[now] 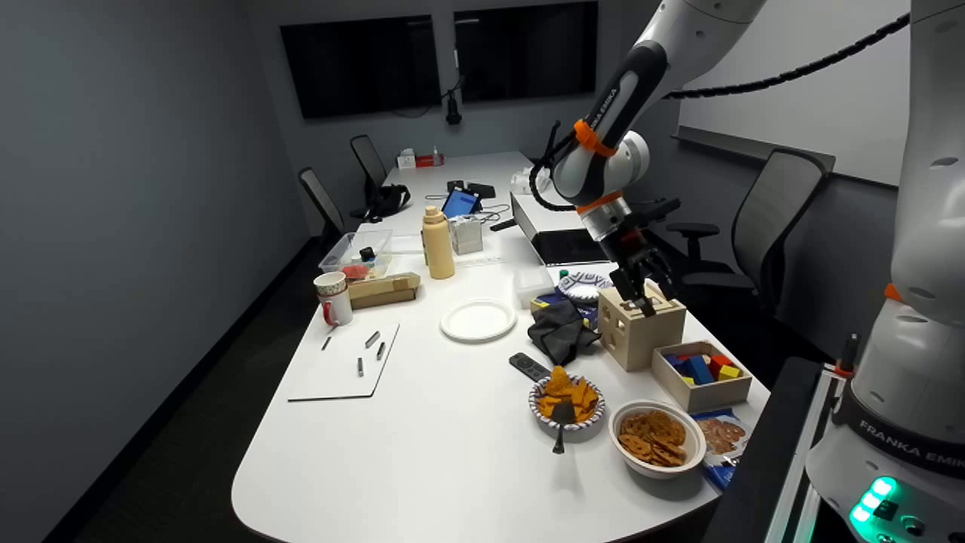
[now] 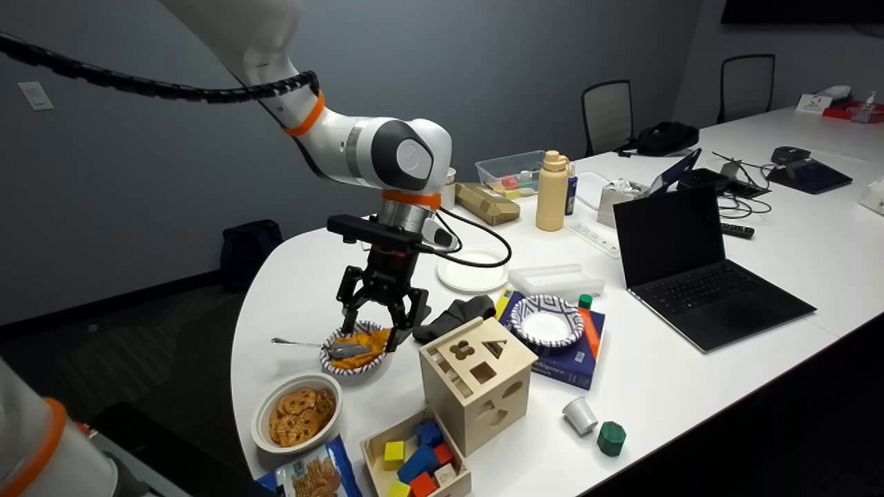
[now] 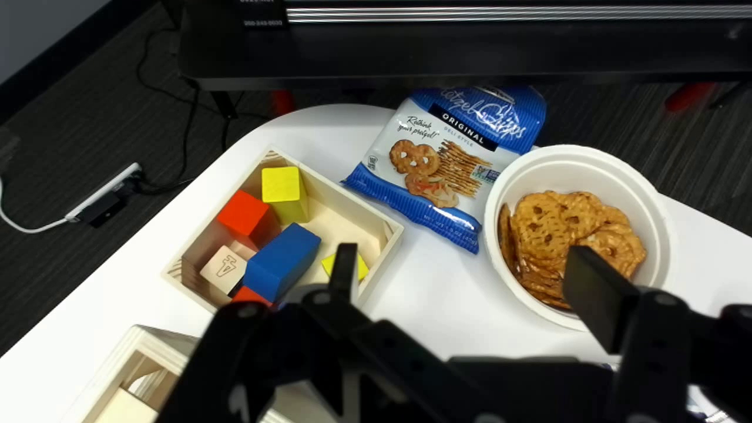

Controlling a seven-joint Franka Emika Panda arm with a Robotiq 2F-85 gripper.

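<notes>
My gripper (image 2: pixel 370 335) stands open in the air, nothing between its fingers. In the wrist view its two black fingertips are wide apart, one near the block tray, the other overlapping the bowl of pretzel crisps (image 3: pixel 578 232). A shallow wooden tray (image 3: pixel 352 211) holds red, blue, yellow and plain blocks, among them a blue block (image 3: pixel 283 261) and a yellow cube (image 3: pixel 283 184). Beside the tray is the wooden shape-sorter box (image 2: pixel 485 389) with cut-out holes in its top. A patterned bowl of orange chips (image 1: pixel 567 398) has a spoon (image 1: pixel 561 425) resting in it.
A blue pretzel bag (image 3: pixel 451 162) lies between tray and bowl. Farther off are a black cloth (image 1: pixel 562 333), a remote (image 1: pixel 529 366), a white plate (image 1: pixel 477 320) and a tan bottle (image 1: pixel 438 243). A silver cup (image 2: pixel 580 415) lies past the box. The table's near left is clear.
</notes>
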